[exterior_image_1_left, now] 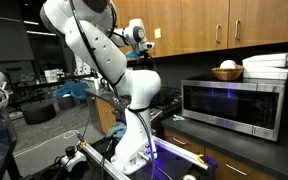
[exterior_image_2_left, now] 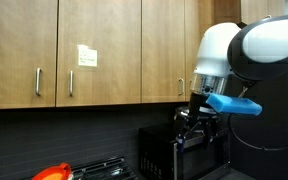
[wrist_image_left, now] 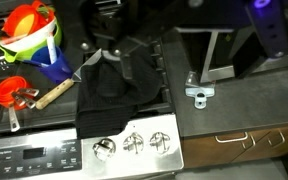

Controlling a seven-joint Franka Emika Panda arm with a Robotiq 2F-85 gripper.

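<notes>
My gripper [exterior_image_2_left: 199, 125] hangs high beside the wall cabinets, its dark fingers pointing down, well above the stove. Whether its fingers are open or shut is not clear, and I can make out nothing held. Below it in the wrist view, a crumpled black cloth [wrist_image_left: 114, 97] lies over the stove's front and partly onto the control panel. Beside the cloth are a wooden-handled tool [wrist_image_left: 56, 94] and a blue cup [wrist_image_left: 57, 68]. Red and green bowls [wrist_image_left: 24, 40] sit at the upper left, with red measuring cups [wrist_image_left: 11, 90] in front of them.
A silver microwave [exterior_image_1_left: 229, 105] stands on the counter, carrying a basket [exterior_image_1_left: 227, 73] and white containers [exterior_image_1_left: 271, 66]. Stove knobs [wrist_image_left: 133, 143] line the front edge. Wooden cabinets [exterior_image_2_left: 109, 60] rise close to the arm. Dark counter [wrist_image_left: 239, 105] shows bare at right.
</notes>
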